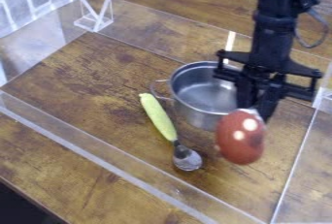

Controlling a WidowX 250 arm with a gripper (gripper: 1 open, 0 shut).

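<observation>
My gripper (259, 97) is shut on a red oval object (242, 137) with a white top edge, held just in front of the right side of a steel pot (196, 97). The gripper's fingertips are mostly hidden behind the red object. A metal spoon with a pale yellow-green handle (158, 116) lies left of the pot.
The wooden table (72, 141) is clear on the left. Transparent low walls edge the work area, with a small white bracket (95, 16) at the back left.
</observation>
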